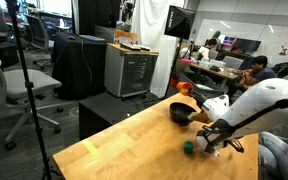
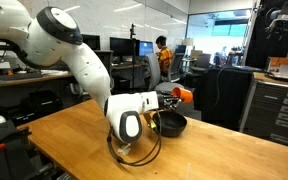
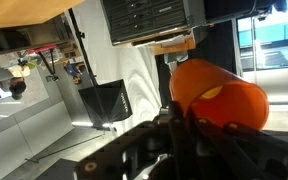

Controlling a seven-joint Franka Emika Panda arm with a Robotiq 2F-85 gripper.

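Note:
An orange cup [image 2: 183, 95] is at the end of the arm, with my gripper [image 2: 169, 100] shut on it. It sits above the far rim of a black pot [image 2: 171, 126], clear of the table. In exterior view 1 the orange cup [image 1: 185, 88] shows just beyond the pot [image 1: 182, 111], and the white arm hides part of the scene. The wrist view looks out sideways over the room, the orange cup [image 3: 206, 92] filling its right middle. My fingertips are hard to make out there.
On the wooden table [image 1: 119, 145] a small green object [image 1: 189, 147] lies in front of the pot in exterior view 1. The table left of the pot in exterior view 1 is bare. A grey cabinet [image 1: 130, 72] stands behind the table.

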